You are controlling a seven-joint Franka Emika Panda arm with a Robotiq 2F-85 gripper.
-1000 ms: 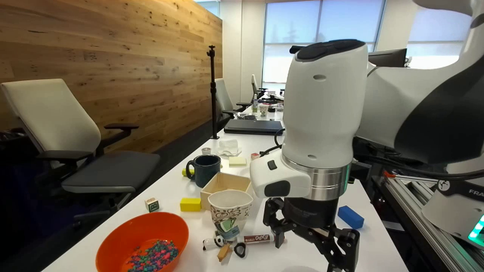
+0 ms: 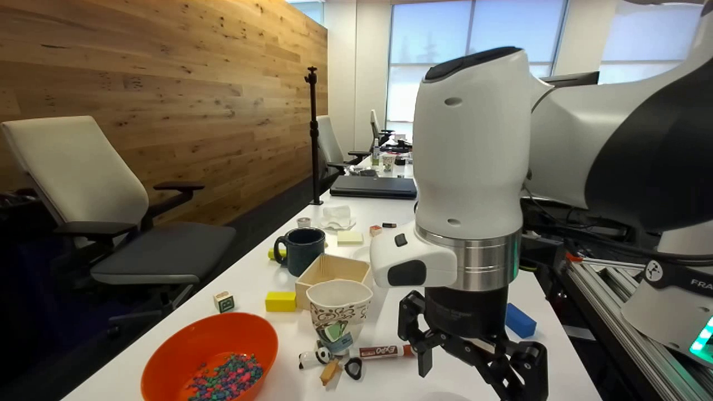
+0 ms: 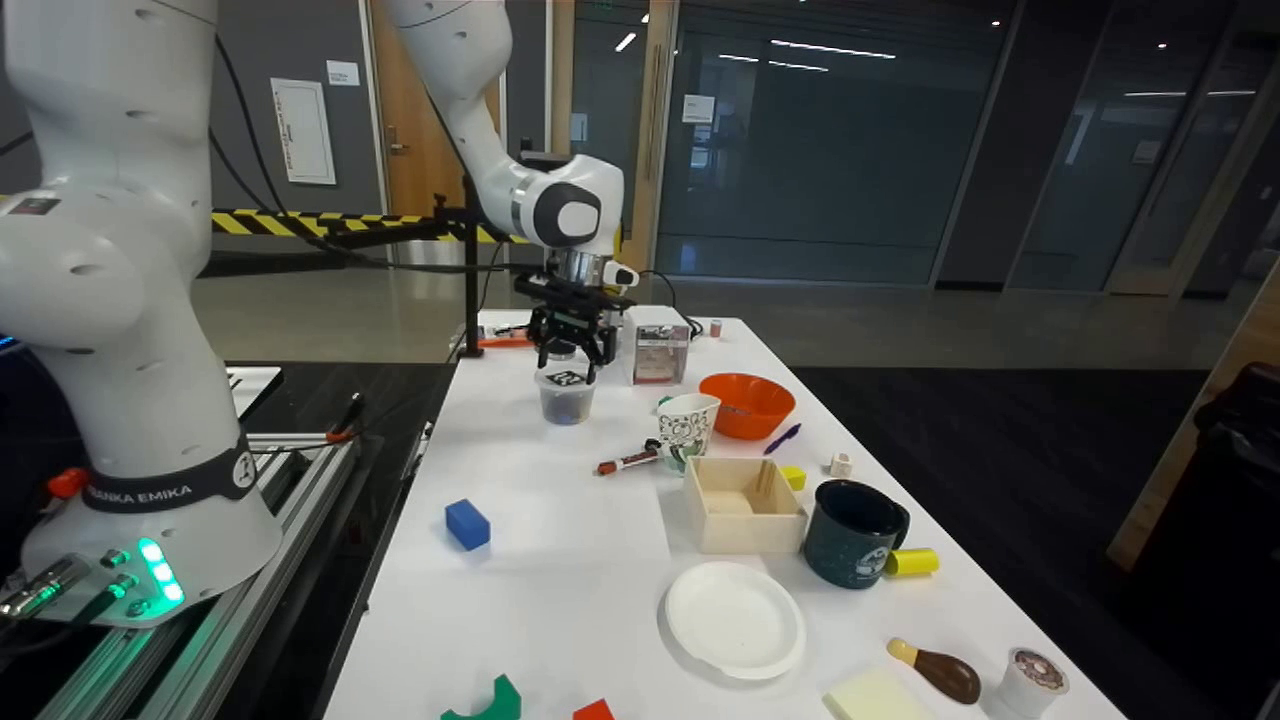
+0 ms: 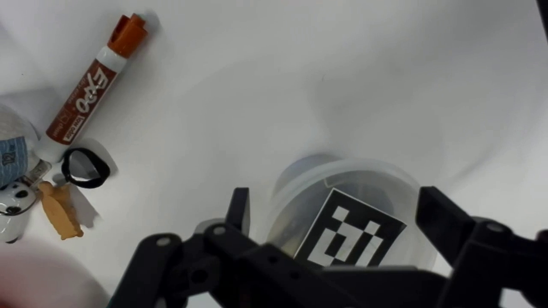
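My gripper stands open above a clear round plastic tub (image 4: 354, 172) in the wrist view. The tub's lid carries a black-and-white square marker (image 4: 354, 231), and its lower side is hidden by the gripper. One fingertip is to each side of the lid as seen from above. In exterior view 2 the tub (image 3: 565, 402) stands upright on the table, directly under the gripper (image 3: 573, 360). Exterior view 1 shows the fingers spread and pointing down, but the tub is not clearly visible there.
An Expo marker (image 4: 87, 97) lies beside the tub, near a patterned paper cup (image 2: 339, 311) and small toys. Farther off are an orange bowl (image 2: 164, 354), a wooden box (image 3: 750, 528), a dark mug (image 3: 846, 540) and a blue block (image 3: 468, 524). A clear-fronted box (image 3: 657, 348) stands close to the gripper.
In exterior view 1 the arm and gripper have shifted slightly right and toward the camera, with the wrist turned a little. The gripper was open before too; the table objects look unmoved.
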